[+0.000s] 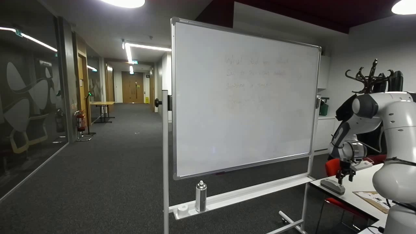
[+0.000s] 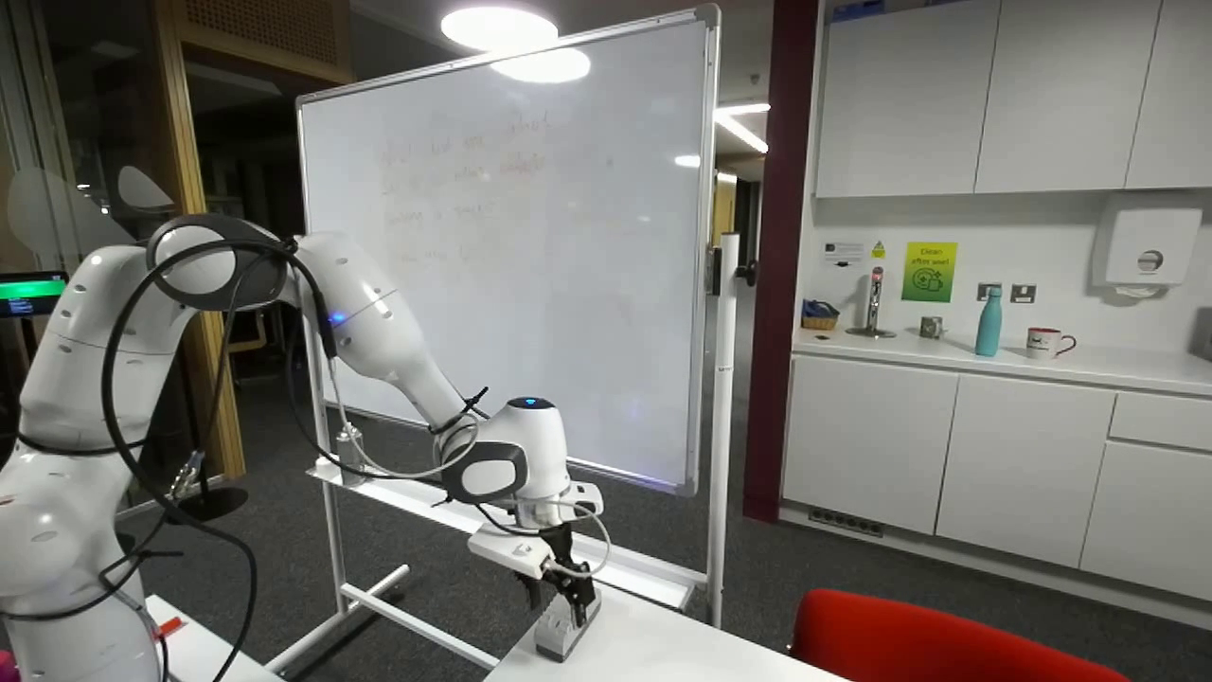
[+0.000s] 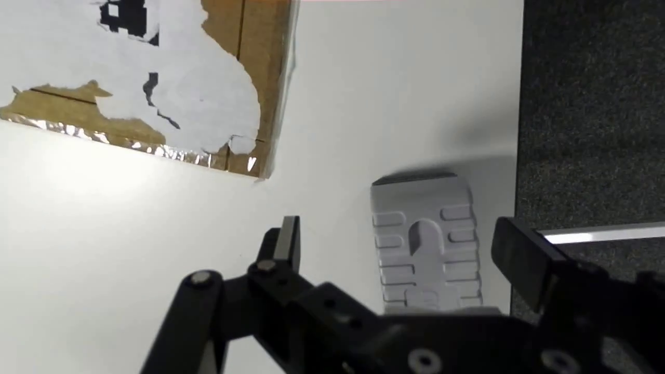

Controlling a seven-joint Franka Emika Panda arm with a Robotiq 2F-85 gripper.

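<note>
A grey ribbed block, which looks like a whiteboard eraser, lies on the white table close to its edge. My gripper is open above it, and the block shows between the spread fingers, nearer the right one. In exterior view 2 the gripper hangs just over the eraser at the table corner. The near end of the block is hidden by the gripper body in the wrist view. Beyond the table stands a whiteboard with faint writing on its upper part.
A cardboard piece with torn white paper lies on the table beside the eraser. On the whiteboard's tray stand a spray can and a small white item. A red chair is at the table.
</note>
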